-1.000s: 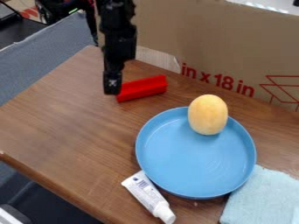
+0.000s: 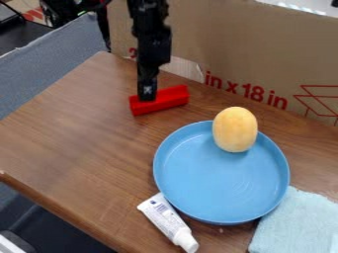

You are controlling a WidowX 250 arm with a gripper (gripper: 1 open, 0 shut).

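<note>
My black gripper [image 2: 146, 94] reaches down from the top onto a red rectangular block that lies on the wooden table. Its tips are at the left part of the red object; whether they touch it is hard to tell. The fingers look narrow from this angle. A blue plate [image 2: 219, 191] holds a yellow, round object [image 2: 235, 129] at its back edge. A white tube [image 2: 169, 222] lies at the plate's front left.
A cardboard box wall [image 2: 259, 54] stands behind the table. A pale blue cloth [image 2: 295, 222] lies at the right front. The left part of the wooden table [image 2: 73, 138] is clear.
My gripper has moved a little to the right, from left of the red object to over its left part. The other things have stayed put.
</note>
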